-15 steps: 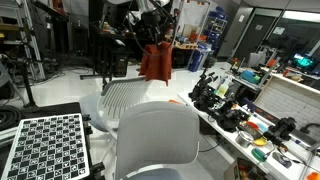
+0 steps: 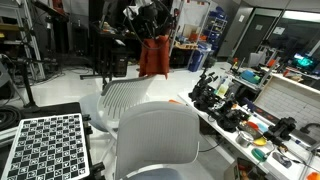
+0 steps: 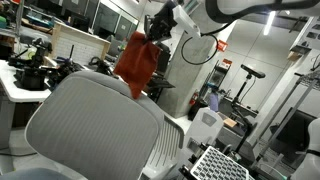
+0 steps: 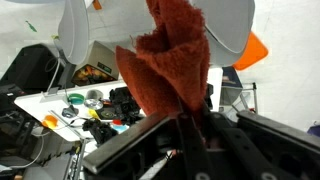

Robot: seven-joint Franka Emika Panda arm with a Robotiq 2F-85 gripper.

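Note:
A red-brown cloth (image 3: pixel 136 66) hangs from my gripper (image 3: pixel 152 36), which is shut on its upper part. In exterior view 1 the same cloth (image 2: pixel 154 57) dangles above and behind the chairs. Seen from the wrist, the cloth (image 4: pixel 172 62) drapes away from the fingers and covers much of the middle; its folds hide the fingertips. Below it stand a grey chair back (image 3: pixel 92 128) in front and a lighter, ribbed chair back (image 2: pixel 124 95) behind. The cloth's lower end overlaps the front chair back in exterior view 2; whether they touch I cannot tell.
A black-and-white checkered board (image 2: pixel 46 148) lies at the front left. A long white table (image 2: pixel 292 100) crowded with tools runs along the right. An orange item (image 4: pixel 252 52) shows on the floor side of the wrist view.
The cloth has shifted slightly left and up, and it hangs narrower than before. My gripper stays shut on it. The chairs and board have not moved.

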